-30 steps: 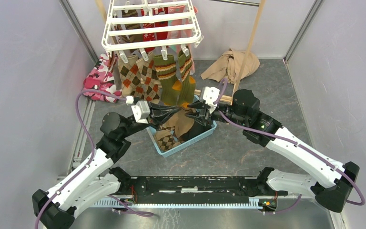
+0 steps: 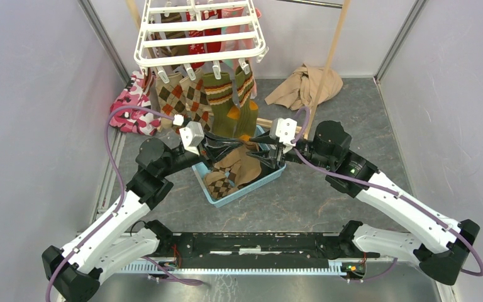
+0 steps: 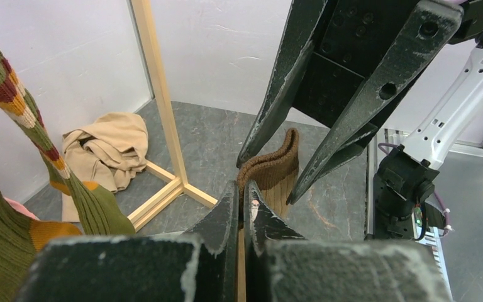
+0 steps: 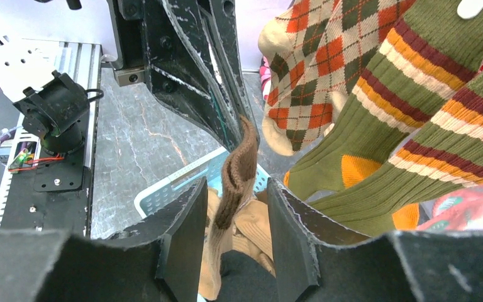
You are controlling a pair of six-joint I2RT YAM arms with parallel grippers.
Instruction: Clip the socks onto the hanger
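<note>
A tan sock with a brown cuff (image 3: 269, 165) hangs from my left gripper, which is shut on one side of the cuff. In the right wrist view, the sock (image 4: 227, 214) dangles upright between the separated fingers of my right gripper. That gripper is open, its fingertips at both sides of the cuff. From above, left gripper (image 2: 241, 143) and right gripper (image 2: 251, 146) face each other over the blue basket (image 2: 251, 191). The white hanger (image 2: 201, 39) is at the top, with clips (image 2: 217, 70) along its front holding green striped socks (image 2: 225, 104) and argyle socks (image 2: 185, 97).
Tan and argyle socks lie in the basket below the grippers. A wooden stand (image 2: 328, 60) rises right of the hanger, beside a tan cloth (image 2: 305, 88) on the floor. Pink camouflage fabric (image 2: 132, 107) lies on the floor at the left. Floor right of the basket is clear.
Over the last second both arms have shifted slightly right; the left has also gone a little toward the hanger. The clipped socks look unchanged.
</note>
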